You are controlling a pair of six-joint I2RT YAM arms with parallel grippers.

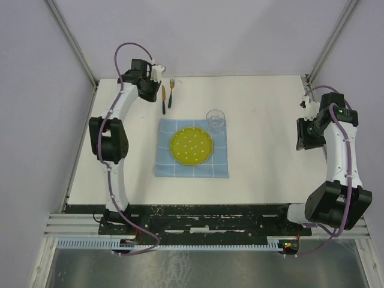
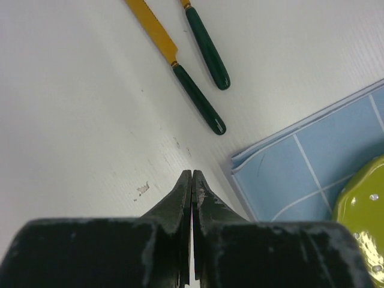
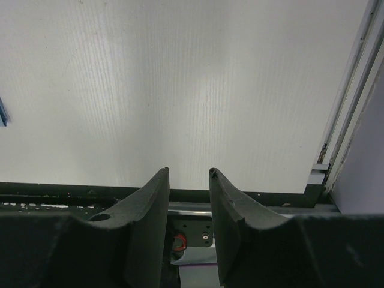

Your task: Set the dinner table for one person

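Note:
A yellow scalloped plate [image 1: 191, 146] rests on a blue gridded placemat [image 1: 165, 170], with a clear glass [image 1: 215, 120] at the mat's upper right corner. Above the mat, a knife [image 1: 164, 100] and a fork [image 1: 171, 93] lie side by side, both with dark green handles and gold ends. In the left wrist view the knife [image 2: 201, 101] lies flat and apart from my left gripper, which is shut; nothing shows between its fingertips. Far off at the table's right edge, my right gripper stands open and empty.
Bare white table [image 1: 270, 132] stretches between the placemat and the right arm, and the strip below the mat is also clear. Pale walls close in the table at the back and both sides.

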